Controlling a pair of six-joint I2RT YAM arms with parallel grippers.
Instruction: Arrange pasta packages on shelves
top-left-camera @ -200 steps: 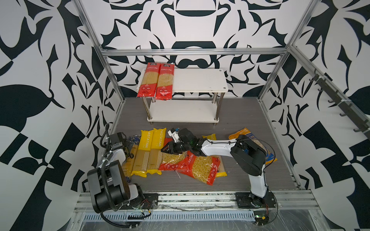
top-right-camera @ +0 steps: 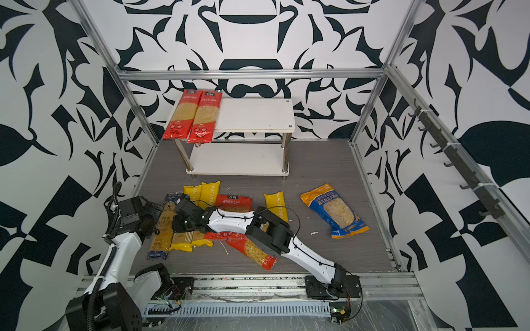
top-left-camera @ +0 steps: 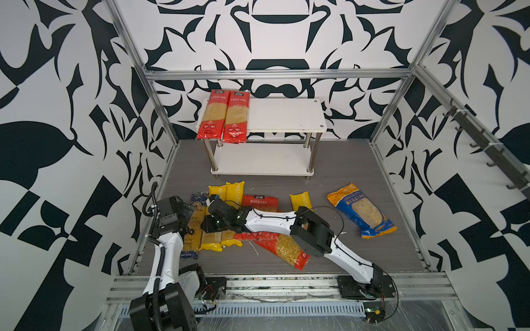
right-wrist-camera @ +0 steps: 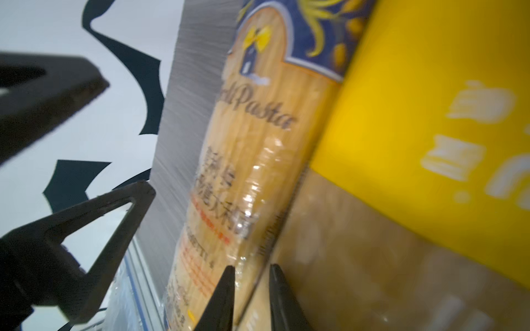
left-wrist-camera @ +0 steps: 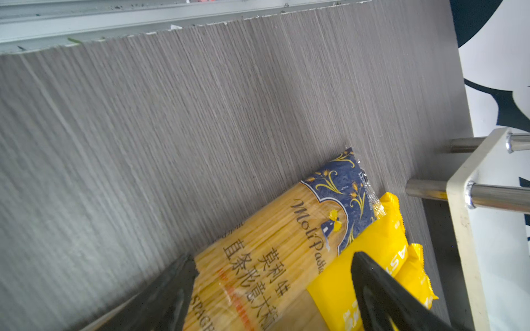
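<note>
Two red pasta packages [top-left-camera: 236,113] lie on the top left of the white shelf [top-left-camera: 281,113]. On the floor lie a Moli Pasta bag [left-wrist-camera: 265,248], yellow packages [top-left-camera: 232,193], red bags [top-left-camera: 289,251] and a blue-orange bag [top-left-camera: 361,212]. My left gripper stands open over the Moli Pasta bag, nothing held. My right gripper is low at the seam between that bag and the yellow package beside it, fingertips slightly apart; it looks nearly shut, but whether anything is pinched is unclear.
The lower shelf [top-left-camera: 262,159] and the right of the top shelf are clear. Grey floor is free around the shelf's sides. A metal rail with hooks [top-right-camera: 452,154] runs along the right wall.
My right arm has swept left from the red bags onto the yellow and Moli packages. The left arm has shifted and straightened. The yellow packages have moved slightly.
</note>
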